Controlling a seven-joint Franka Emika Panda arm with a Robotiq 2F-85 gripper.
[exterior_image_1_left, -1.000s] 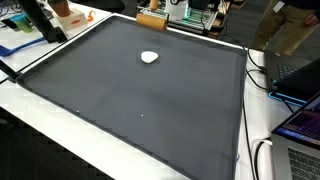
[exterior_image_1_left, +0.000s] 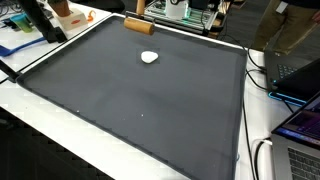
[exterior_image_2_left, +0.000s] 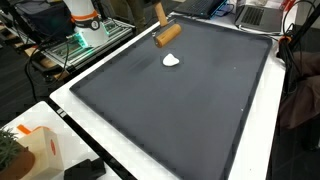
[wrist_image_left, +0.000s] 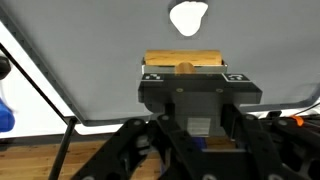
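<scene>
A wooden crosswise block (exterior_image_1_left: 139, 25) is near the far edge of the grey board, with a narrow upright wooden piece above it, like a handle. In exterior view 2 the block (exterior_image_2_left: 167, 36) lies slanted, and the upright piece (exterior_image_2_left: 161, 14) runs out at the top. My gripper is shut on this wooden tool, whose block (wrist_image_left: 160, 57) shows just beyond the dark fingers; the grip itself is largely hidden. Both exterior views leave the gripper out of frame. A small white heart-shaped piece (wrist_image_left: 187, 16) rests on the board, apart from the block.
Most of the grey board (exterior_image_1_left: 150, 95) is bare. Laptops (exterior_image_1_left: 295, 85) stand beyond its right side. Clutter, including an orange-brown container (exterior_image_1_left: 70, 14), is at the far left. Cables lie near the board's edges.
In exterior view 1 the wooden block has moved left and slightly nearer, onto the board's far edge area. It now appears narrower upright and more level. The white piece has not moved.
</scene>
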